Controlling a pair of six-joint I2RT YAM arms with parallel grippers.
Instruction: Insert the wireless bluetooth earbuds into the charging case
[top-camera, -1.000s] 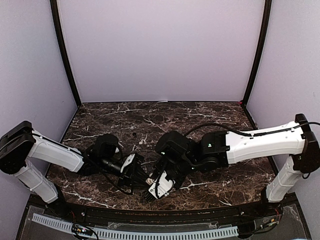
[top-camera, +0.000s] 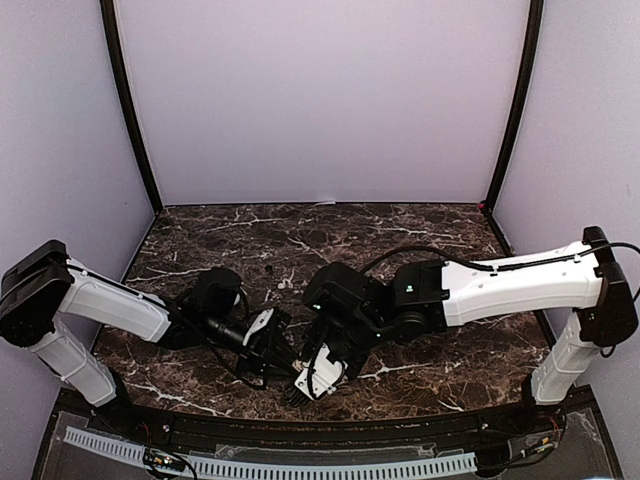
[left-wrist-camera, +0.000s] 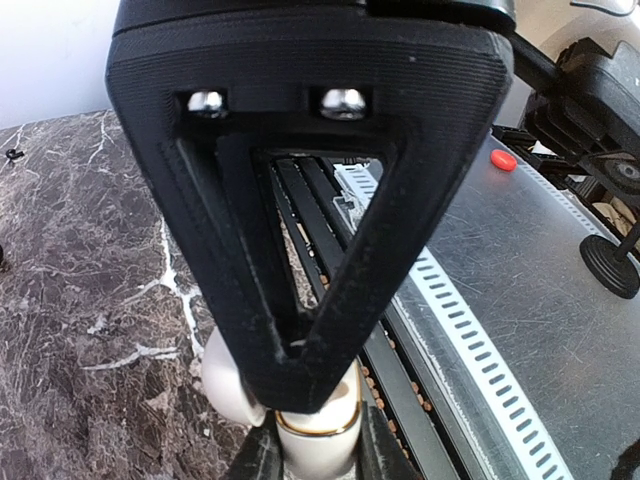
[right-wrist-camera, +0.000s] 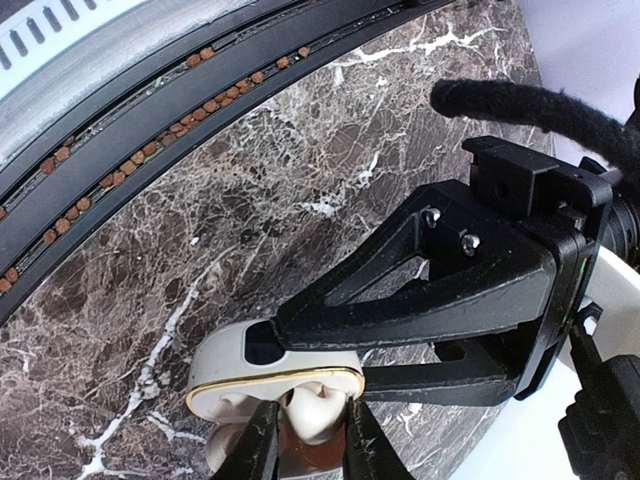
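Both grippers meet low at the middle of the top view, where my left gripper (top-camera: 290, 365) is shut on the white charging case (right-wrist-camera: 220, 385), which has a gold rim and open lid. In the right wrist view, the fingers of my right gripper surround a white earbud (right-wrist-camera: 315, 410) at the case's opening; whether they grip it firmly is hard to tell. In the left wrist view, a black finger covers much of the case, and a white rounded piece (left-wrist-camera: 228, 385) shows beside it.
The marble table (top-camera: 420, 225) is mostly clear behind the arms, with a few small items (top-camera: 283, 283) near the middle. Its front edge has black rails and a slotted metal strip (top-camera: 330, 467). Walls stand at back and sides.
My right arm has moved slightly left and down toward my left gripper. The left arm stays nearly still.
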